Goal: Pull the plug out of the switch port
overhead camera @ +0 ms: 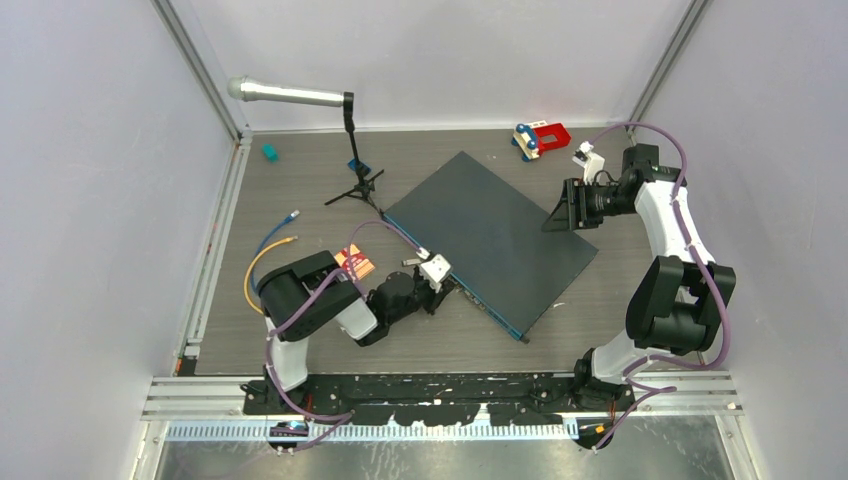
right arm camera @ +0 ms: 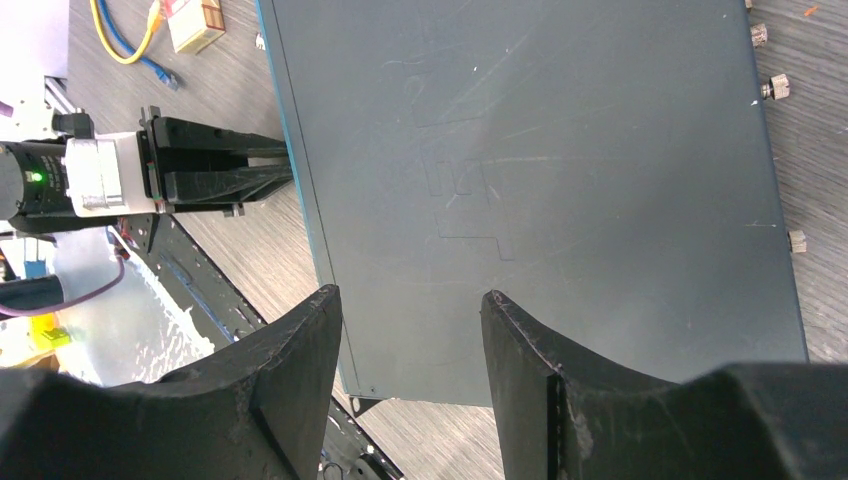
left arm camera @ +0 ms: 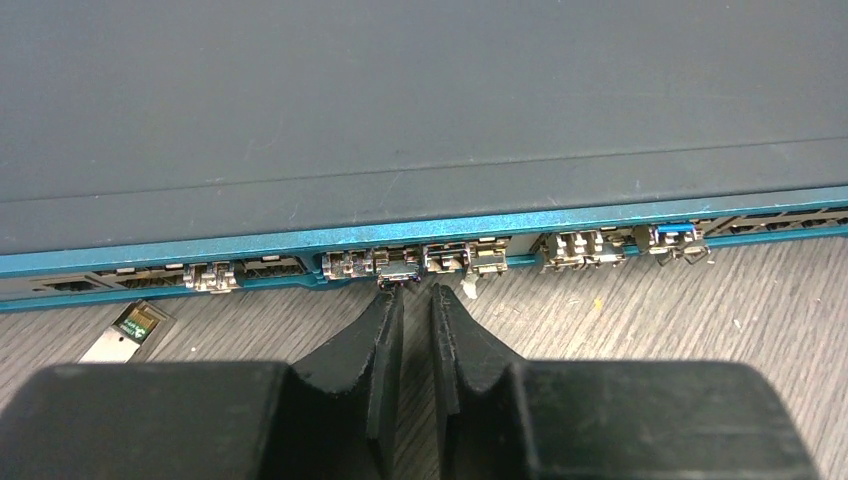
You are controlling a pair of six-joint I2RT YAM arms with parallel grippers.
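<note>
The dark switch [overhead camera: 490, 240] lies on the table, its blue port edge [left arm camera: 560, 220] facing my left gripper [overhead camera: 445, 290]. In the left wrist view metal plugs [left arm camera: 397, 262] sit in several ports. My left gripper's fingertips [left arm camera: 388, 300] are just in front of the middle plugs, a narrow gap between them; whether they touch is unclear. A loose metal module [left arm camera: 120, 340] lies at the left. My right gripper stands open over the switch's right part, nothing between its fingers.
A microphone stand [overhead camera: 358, 180] is at the back left, blue and yellow cables [overhead camera: 250, 280] at the left, and a red toy [overhead camera: 550, 137] at the back. Table space is clear right of the switch's front corner.
</note>
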